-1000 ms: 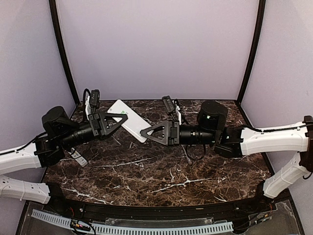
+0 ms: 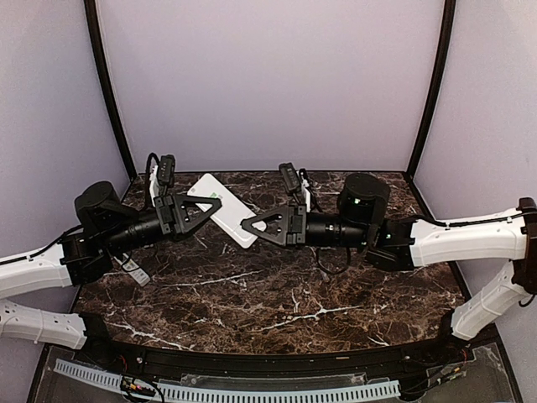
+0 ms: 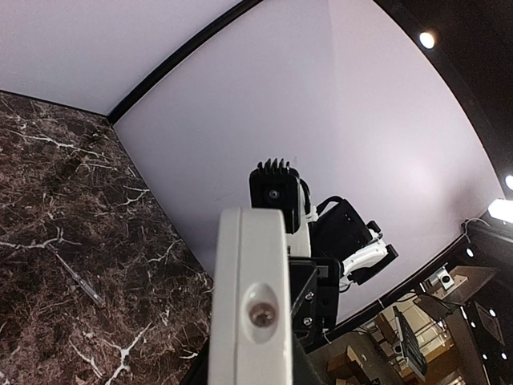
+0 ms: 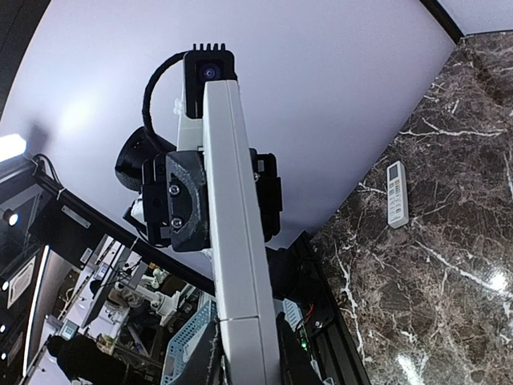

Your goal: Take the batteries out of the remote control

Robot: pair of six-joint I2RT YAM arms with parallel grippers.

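A white, slab-shaped remote [image 2: 231, 220] is held tilted in the air between both arms. My left gripper [image 2: 213, 204] is shut on its upper-left end. My right gripper [image 2: 250, 225] is at its lower-right end; whether its fingers press on it I cannot tell. In the left wrist view the body's narrow end [image 3: 250, 297], with a small recessed infrared bulb, fills the lower middle. In the right wrist view its long edge [image 4: 239, 233] shows with a seam across it, hiding most of the fingers. No batteries can be seen.
A second, button-covered remote [image 4: 397, 194] lies on the dark marble table [image 2: 277, 311], at the left side in the top view, partly behind my left arm. The front and middle of the table are otherwise clear except for a thin, pen-like object; walls close in the back and sides.
The held remote and my left gripper have shifted very slightly right and down. The right arm shows almost no movement.
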